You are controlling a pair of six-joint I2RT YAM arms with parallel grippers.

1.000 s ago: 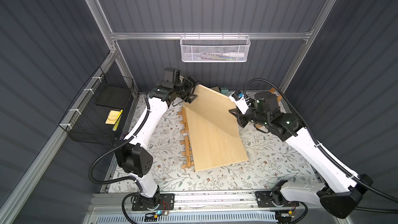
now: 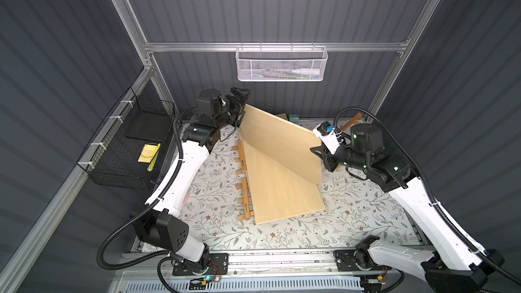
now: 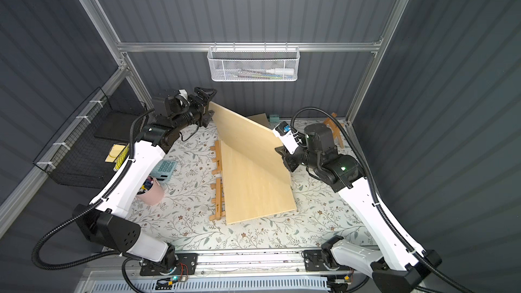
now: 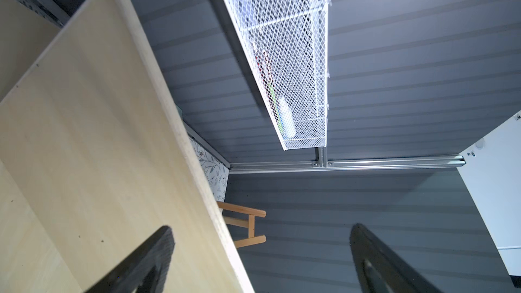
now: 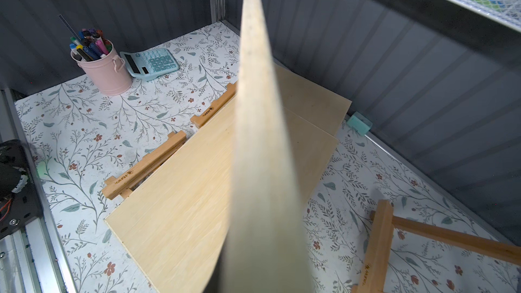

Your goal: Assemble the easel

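A thin pale wooden board (image 2: 279,138) stands tilted over a second, flat pale board (image 2: 282,190) on the table. My right gripper (image 2: 320,158) is shut on the raised board's right edge, which fills the middle of the right wrist view. Near its upper left corner, my left gripper (image 2: 243,107) stands open; in the left wrist view the board edge (image 4: 200,173) runs down between the spread fingers. Brown wooden easel parts (image 5: 146,165) poke out along the flat board's left side. Another wooden frame (image 5: 380,244) rests at the right.
A pink pen cup (image 5: 105,70) and a blue calculator (image 5: 149,64) stand at the left. Behind the boards sits a small teal block (image 5: 359,123). A white mesh basket (image 2: 282,65) hangs on the back wall. The front of the table is clear.
My left gripper has moved left and slightly up relative to the board's corner. The right gripper has shifted right with the raised board's edge.
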